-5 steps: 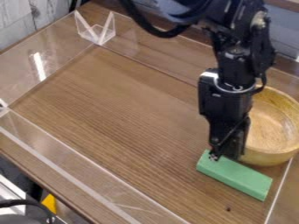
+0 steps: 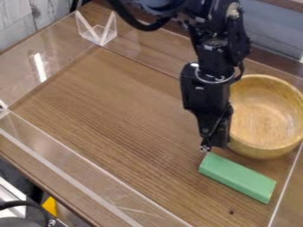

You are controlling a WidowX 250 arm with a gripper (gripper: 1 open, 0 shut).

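My black gripper (image 2: 211, 142) hangs in the middle right of the camera view, shut, with nothing visible between its fingers. It is just left of a round wooden bowl (image 2: 268, 113), partly in front of its rim. Just below the fingertips a green rectangular block (image 2: 236, 177) lies flat on the wooden table (image 2: 106, 115).
A clear plastic object (image 2: 98, 28) stands at the back left. The table's left and middle are otherwise free. A grey wall or edge runs along the back. A dark cable and a yellow item sit at the lower left corner.
My gripper has moved left and slightly up, away from over the green block toward the bowl's left side. The block looks unmoved; the bowl has shifted a little toward the back.
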